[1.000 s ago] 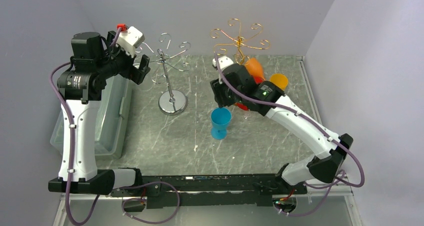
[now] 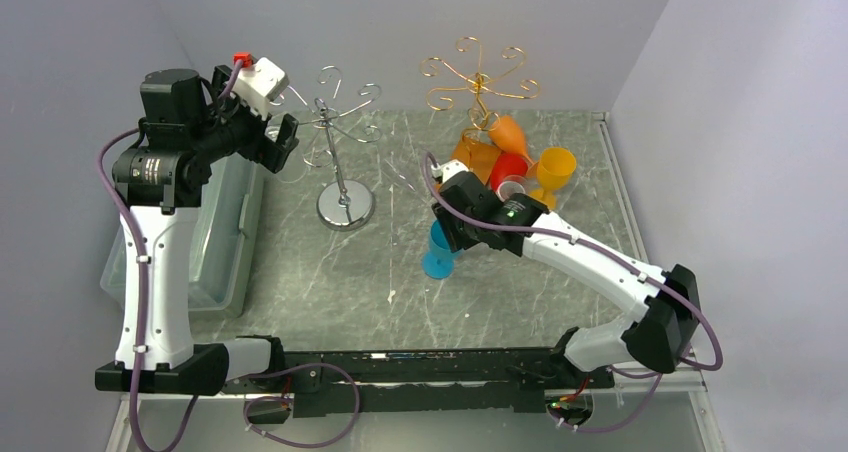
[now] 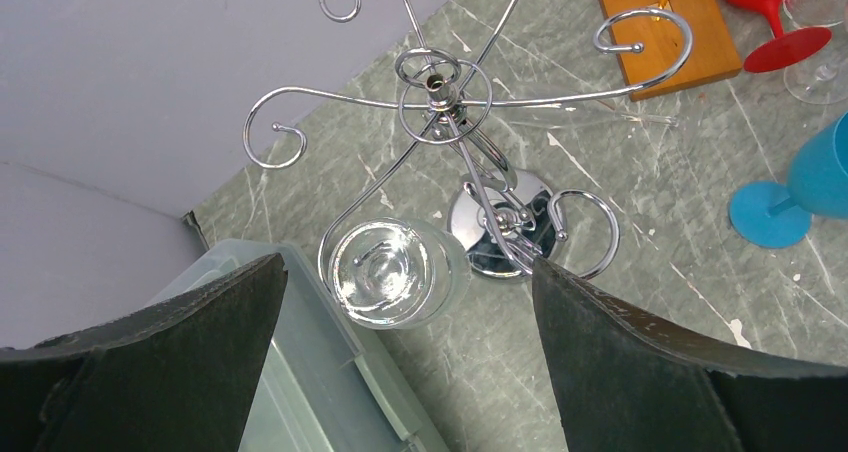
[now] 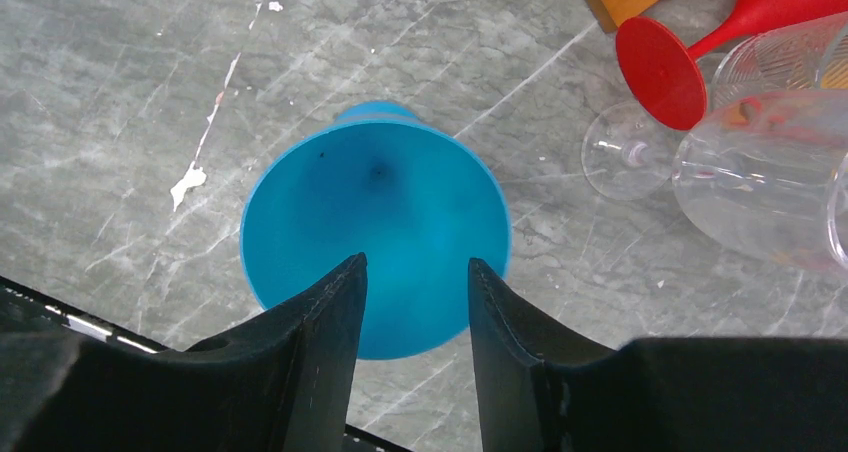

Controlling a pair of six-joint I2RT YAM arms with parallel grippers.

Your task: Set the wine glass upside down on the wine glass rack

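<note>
A blue wine glass [image 2: 437, 264] stands upright on the marble table. My right gripper is right over its bowl [image 4: 375, 202], fingertips parted at the near rim; whether they touch it cannot be told. My left gripper is open above the silver rack [image 2: 344, 207], whose curled arms spread around a centre post. A clear glass [image 3: 390, 272] shows under those arms in the left wrist view, between the fingertips in the picture but apparently below them.
A gold rack [image 2: 478, 77] stands at the back right, with orange, red, yellow [image 2: 556, 169] and clear glasses around its base. A lidded plastic bin [image 2: 225, 272] fills the left edge. The table's front middle is mostly clear.
My right gripper has come down and toward the front onto the blue glass, now covering part of it in the top view. The left arm has barely moved.
</note>
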